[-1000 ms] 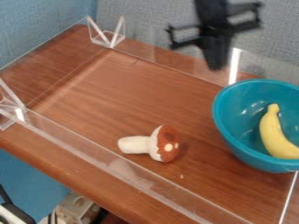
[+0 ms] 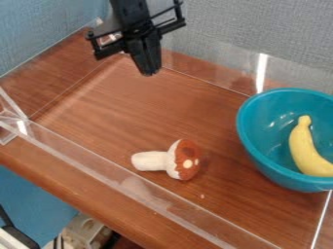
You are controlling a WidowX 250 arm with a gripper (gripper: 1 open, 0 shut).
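My black gripper (image 2: 146, 60) hangs high over the back left of the wooden table, shut, with nothing seen between its fingers. A toy mushroom (image 2: 182, 160) with a red-brown spotted cap and white stem lies on its side at the front middle. A yellow banana (image 2: 307, 153) rests inside a blue bowl (image 2: 263, 109) on the right.
Clear plastic rails and low walls edge the wooden table (image 2: 124, 126), along the front and back. Grey padded walls stand behind and to the left. The middle and back left of the tabletop are bare.
My gripper has moved left across the back of the table, from above the bowl to over the back left. The mushroom, bowl and banana have not moved.
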